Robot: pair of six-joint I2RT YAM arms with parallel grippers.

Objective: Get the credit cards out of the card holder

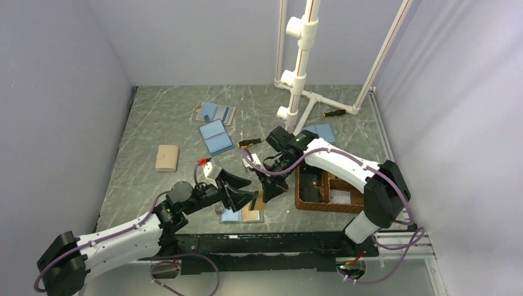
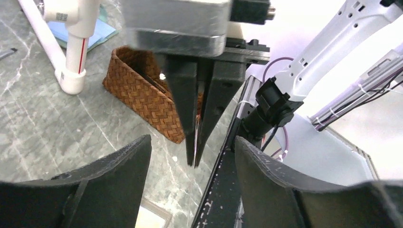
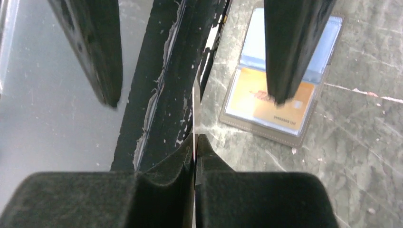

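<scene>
A gold card (image 1: 256, 200) is held edge-on in my right gripper (image 1: 264, 192), whose fingers are shut on it; in the right wrist view it shows as a thin sliver (image 3: 196, 104) between them, and in the left wrist view likewise. My left gripper stands open facing the right gripper, with nothing held between its fingers. Below them, the open card holder (image 3: 280, 76) lies on the table near the front edge, with a blue flap and an orange card (image 3: 266, 97) in it.
A woven basket (image 1: 308, 203) stands at the right. Other card holders (image 1: 216, 135) and screwdrivers (image 1: 250, 142) lie toward the back. A white pipe frame (image 1: 296, 80) rises behind the arms. The table's left part is mostly clear.
</scene>
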